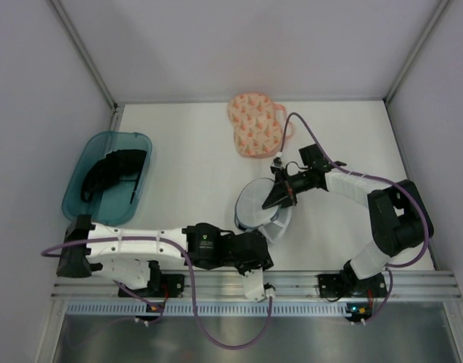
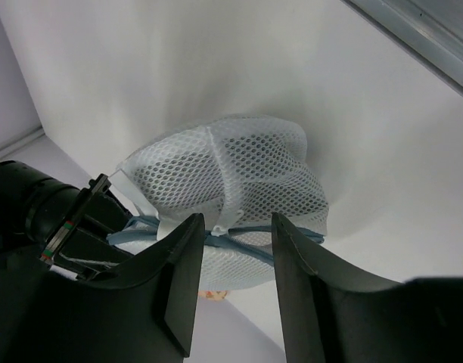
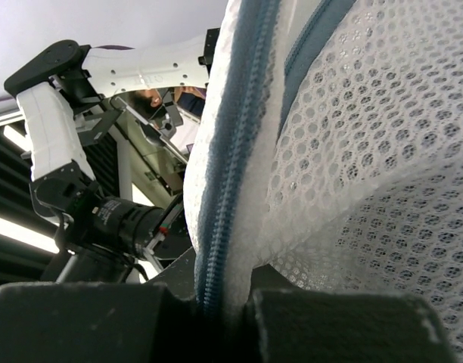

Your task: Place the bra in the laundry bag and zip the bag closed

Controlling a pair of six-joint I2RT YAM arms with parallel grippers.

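Note:
The white mesh laundry bag [image 1: 254, 203] with blue zipper is at the table's front middle, lifted at its right side by my right gripper [image 1: 284, 195], which is shut on its zippered edge [image 3: 235, 189]. My left gripper is part open in front of the bag, its fingers either side of the zipper tape near a white pull; whether they touch it is unclear. I cannot tell whether a bra is inside the bag.
A teal bin [image 1: 103, 208] with black fabric [image 1: 110, 170] stands at the left. A peach patterned cloth [image 1: 254, 125] lies at the back. The table between them is clear.

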